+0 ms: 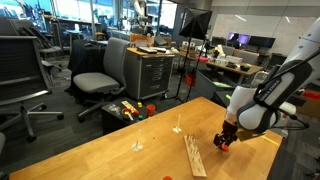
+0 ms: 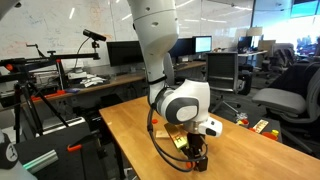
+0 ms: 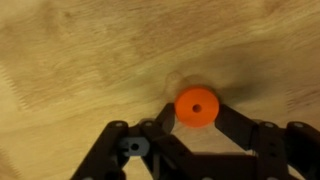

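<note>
In the wrist view, a round orange piece (image 3: 197, 106) with a small dark hole at its centre sits between the fingertips of my gripper. One black finger (image 3: 165, 118) is close against its left side and the other finger (image 3: 232, 122) against its right. Whether both press on it cannot be told. Exterior view 1 has the gripper (image 1: 222, 143) low at the right part of the wooden table, the orange piece (image 1: 225, 148) at its fingers. Seen from exterior view 2, the gripper (image 2: 197, 160) is at table height.
A pale wooden block (image 1: 194, 156) lies left of the gripper. At the table's back edge stand a red cup (image 1: 151, 110) and small coloured items (image 1: 128, 110). Bare wood fills much of the table's left side.
</note>
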